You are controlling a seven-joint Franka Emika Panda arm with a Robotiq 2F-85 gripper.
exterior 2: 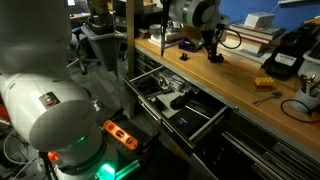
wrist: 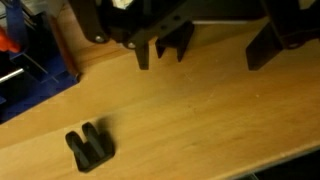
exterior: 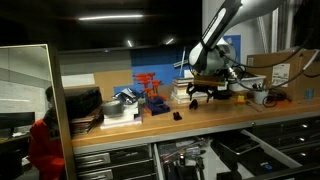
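Observation:
My gripper is open above the wooden bench (wrist: 205, 120), and a black two-pronged object shows between its fingers, near the left one, in the wrist view. Another small black object with two prongs (wrist: 90, 147) lies on the bench at lower left of that view, apart from the fingers. In exterior view 1 the gripper (exterior: 203, 95) hangs over the bench's middle; a small black item (exterior: 177, 115) sits to its left. Exterior view 2 also shows a small black item (exterior 2: 184, 57) on the bench; what it is cannot be made out.
Below the bench, an open drawer (exterior 2: 205, 132) holds several dark tools. A blue stand of orange-handled tools is at the wrist view's left. Stacked books (exterior: 183, 90) stand behind the gripper. A red and yellow object (exterior 2: 264, 84) rests farther along the bench.

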